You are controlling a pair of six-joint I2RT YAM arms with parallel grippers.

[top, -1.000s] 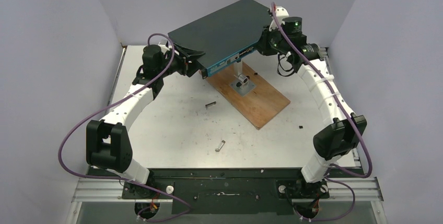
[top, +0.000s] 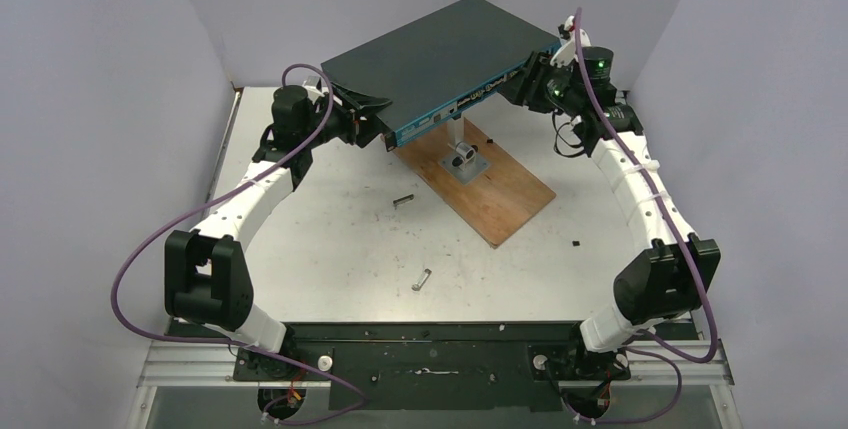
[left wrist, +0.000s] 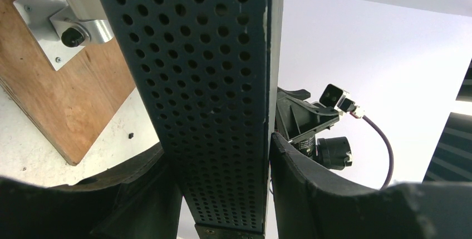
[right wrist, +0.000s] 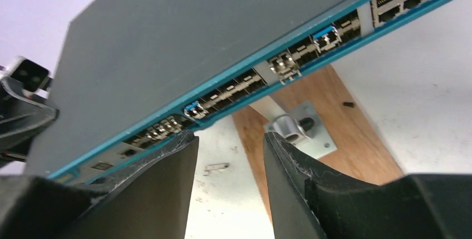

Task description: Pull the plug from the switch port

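Observation:
The dark switch with a teal front is tilted on a stand. My left gripper is shut on its left end; in the left wrist view its fingers clamp the perforated side. My right gripper is at the front near the right end. In the right wrist view it stands open below the row of ports, nothing seen between its fingers. Metal modules with latches sit in several ports, two with blue tabs; I cannot tell which is the plug.
The switch's stand is bolted by a metal plate to a wooden board. Small metal pieces lie loose on the white table. The table's front area is clear.
My right gripper has moved to the right, at the switch's front edge near the right end. The left arm is unchanged.

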